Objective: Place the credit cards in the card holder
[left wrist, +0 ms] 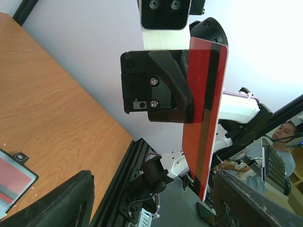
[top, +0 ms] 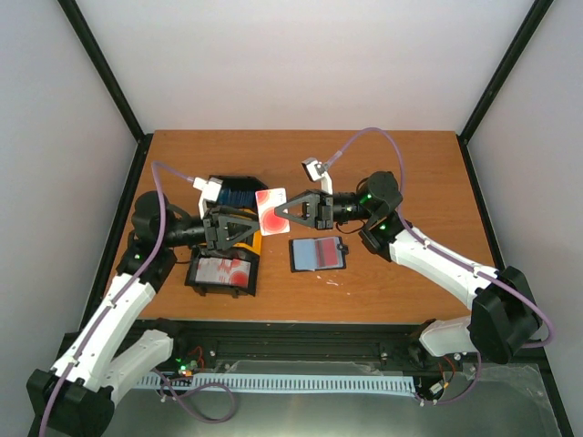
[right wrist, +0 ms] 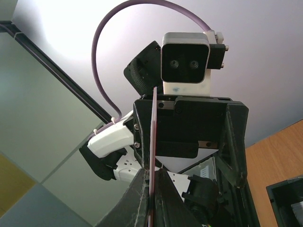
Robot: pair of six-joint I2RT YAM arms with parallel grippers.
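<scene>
A red and white card (top: 271,211) is held up above the table, its right edge pinched by my right gripper (top: 281,210). In the right wrist view the card (right wrist: 153,127) appears edge-on between the closed fingers. My left gripper (top: 255,229) is open at the card's left side, its fingers (left wrist: 71,201) wide apart; in its wrist view the card's lower end reaches down beside the right-hand finger. Whether they touch cannot be told. The card holder (top: 303,255) lies open on the table below the right gripper, with a pink-red card (top: 327,252) showing in its right part.
Under the left arm stands a black container (top: 202,280) holding red and white cards (top: 223,271). A dark blue section (top: 239,194) lies behind it, partly covered by the left gripper. The table (top: 410,173) is bare at the back right.
</scene>
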